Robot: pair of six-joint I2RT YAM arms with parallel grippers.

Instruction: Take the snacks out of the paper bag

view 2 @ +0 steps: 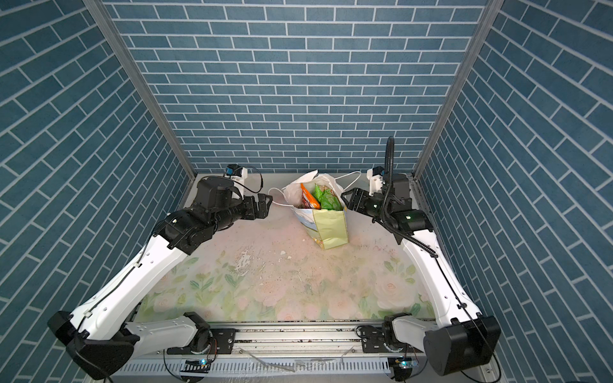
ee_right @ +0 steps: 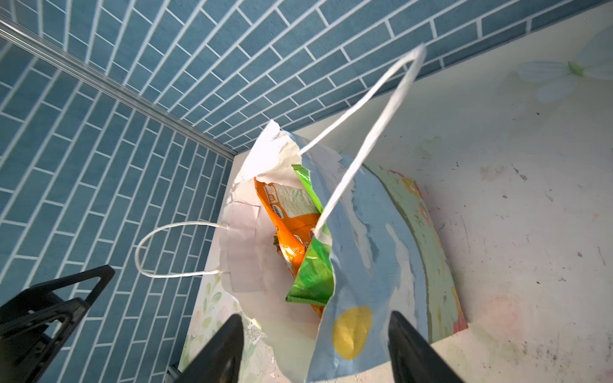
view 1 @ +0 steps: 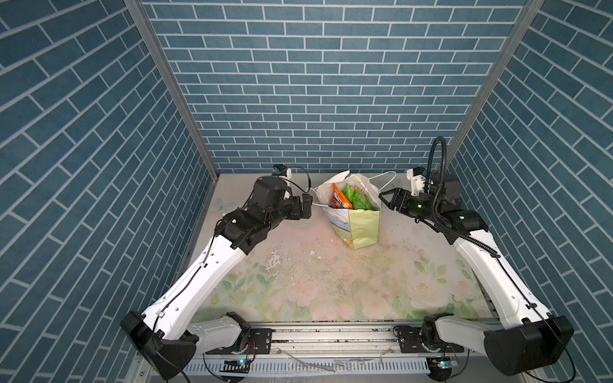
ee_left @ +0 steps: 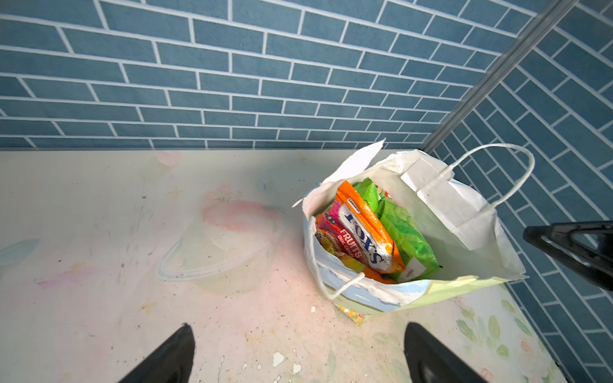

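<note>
A paper bag with white string handles stands open at the back middle of the table, holding an orange Fox's packet, green packets and more snacks beneath. My left gripper hangs open just left of the bag, nothing between its fingers. My right gripper is at the bag's right rim; in the right wrist view its blurred fingertips are apart with the bag's side beyond them. I cannot tell whether they touch it.
The flowered table is clear in front of the bag and to both sides. Blue brick walls enclose it at the back and sides.
</note>
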